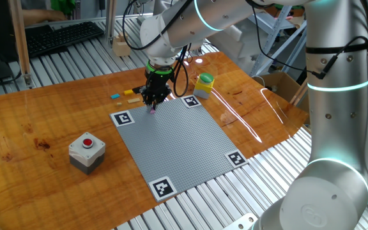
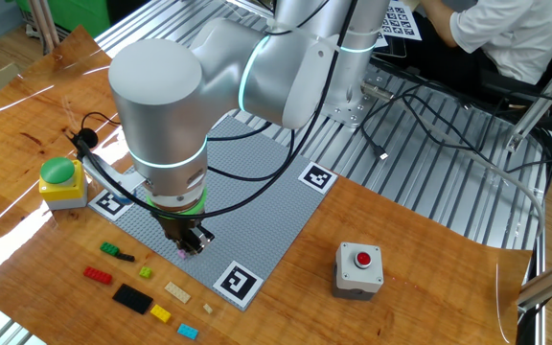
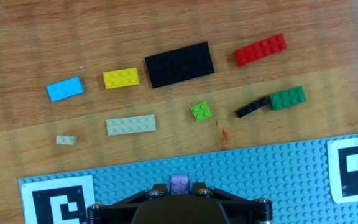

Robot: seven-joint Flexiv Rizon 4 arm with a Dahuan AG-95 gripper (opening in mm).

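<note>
A small purple brick [image 3: 179,184] sits between the fingertips of my gripper, which is shut on it; one dark finger presses each side. Both are over the edge strip of the studded baseplate [image 1: 177,140], grey in the exterior views and bluish from the wrist. In exterior view 2 the gripper [image 2: 192,241] points down at that edge, with a bit of purple [image 2: 182,254] under it. Whether the brick touches the studs, I cannot tell.
Loose bricks lie on the wood beyond that edge: black [image 3: 179,65], red [image 3: 260,50], yellow [image 3: 121,78], blue [image 3: 64,89], lime [image 3: 201,111], green [image 3: 287,98] and others. A red-button box [image 1: 87,152] and a green-button box [image 1: 204,85] flank the plate, whose surface is otherwise bare.
</note>
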